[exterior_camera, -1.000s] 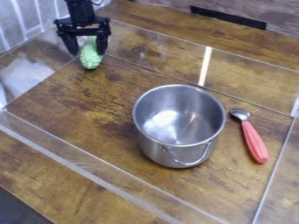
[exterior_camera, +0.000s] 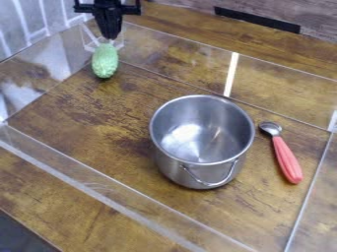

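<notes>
My gripper is at the top left, dark, mostly cut off by the frame's top edge, above a pale green textured oblong object that lies on the wooden table near the clear tray wall. Whether anything is between the fingers is too small to tell. A steel pot with a wire handle stands at the centre right, and a spoon with a red handle lies to its right.
Clear plastic walls or strips border the work area on the wooden table. The middle left of the table is bare, as is the area behind the pot.
My gripper has risen away from the green object, toward the top of the frame. The green object stays about where it was.
</notes>
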